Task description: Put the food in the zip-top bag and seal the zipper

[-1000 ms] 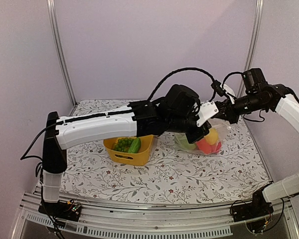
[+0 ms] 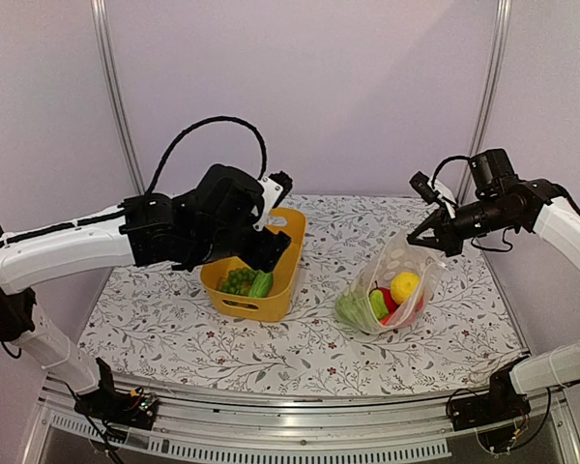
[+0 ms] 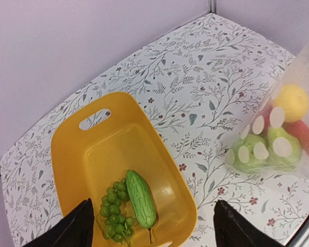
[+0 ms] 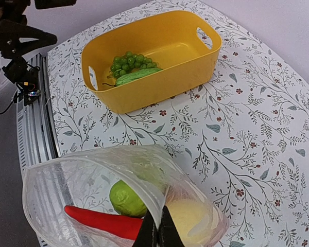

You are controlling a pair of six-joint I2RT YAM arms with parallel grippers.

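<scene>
A clear bag on the right of the table holds a yellow round item, a green item and a red pepper. My right gripper is shut on the bag's upper rim. The yellow bin holds green grapes and a green cucumber-like vegetable. My left gripper is open above the bin, with nothing held between its fingers.
Bare patterned tabletop shows behind and between the bin and bag, and along the front. Walls stand at the back and both sides.
My left gripper has moved left from over the bag to above the bin. The bag sits a little lower in the top view than a second ago, with the right gripper lower too.
</scene>
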